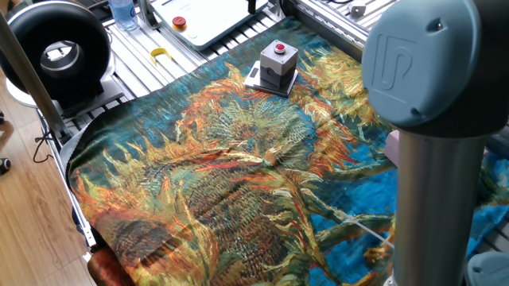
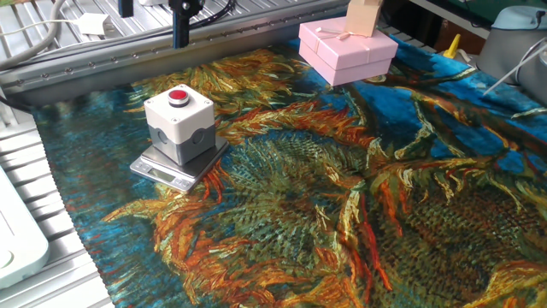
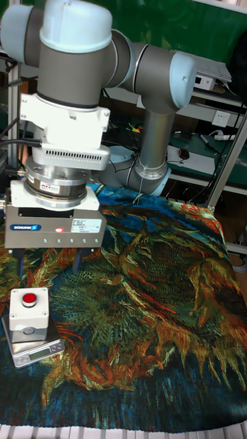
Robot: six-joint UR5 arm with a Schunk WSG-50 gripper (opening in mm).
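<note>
A white and grey button box [image 2: 181,128] with a red button [image 2: 178,97] on top stands upright on a small silver scale [image 2: 162,171]. In exterior view 3 the same button box [image 3: 29,313] is at the lower left, on the scale [image 3: 40,357]. My gripper [image 3: 49,272] hangs above and behind it, its two dark fingers [image 3: 78,259] wide apart. At the top of exterior view 2 the gripper [image 2: 154,30] shows only its finger ends, with nothing between them.
A pink box [image 2: 346,56] with a tan block [image 2: 363,15] on it stands at the cloth's far side. The sunflower cloth [image 1: 231,199] is mostly bare. Beyond it lie a yellow ring [image 1: 161,55] and a pale tray [image 1: 208,28].
</note>
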